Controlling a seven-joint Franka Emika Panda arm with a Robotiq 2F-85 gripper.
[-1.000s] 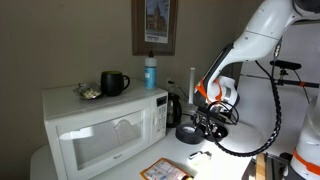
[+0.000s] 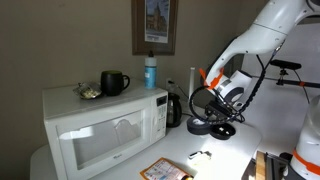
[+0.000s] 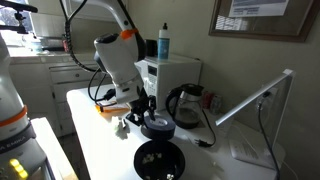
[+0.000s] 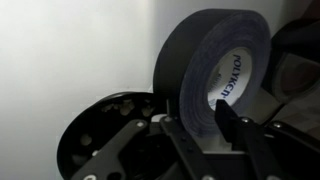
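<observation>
A roll of black tape (image 4: 238, 60), its white core printed POLYKEN, fills the upper right of the wrist view. My gripper is shut on the roll's near wall, one finger inside the ring and the other outside. In exterior view 2, the tape (image 3: 158, 131) hangs below the gripper (image 3: 150, 109), close above or over the edge of a round black pan (image 3: 158, 160). That pan (image 4: 75, 150), with small round spots or holes, shows partly behind the fingers in the wrist view.
Behind the tape, a glass kettle (image 3: 185, 105) stands near the wall with a white microwave (image 2: 110, 130) beside it. A small orange-patterned item (image 2: 165, 170) lies on the white counter. The counter's front part does not look clear.
In exterior view 1, the arm and the tape have shifted to the right and slightly up in the picture, closer to the pan. The microwave and the things on it have stayed put.
</observation>
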